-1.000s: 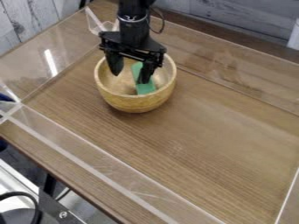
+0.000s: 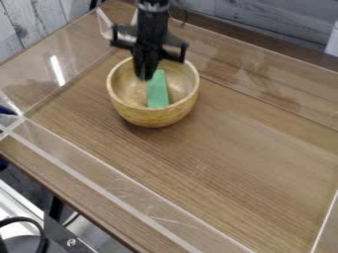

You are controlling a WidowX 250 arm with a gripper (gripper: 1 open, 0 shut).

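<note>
A yellow round bowl (image 2: 153,115) stands on the wooden table, upper middle of the camera view. An elongated green object (image 2: 157,90) lies inside it, right of centre. The dark gripper (image 2: 146,53) is above the bowl's back part, raised clear of the green object; it is blurred, and nothing shows held in it. Whether its fingers are shut is hard to make out.
The table (image 2: 211,178) is bare to the front and right of the bowl. A pale translucent object sits at the back left, behind the arm. A black cable lies at the lower left edge.
The gripper has risen up and back from inside the bowl, uncovering more of the green object, which stays in the bowl.
</note>
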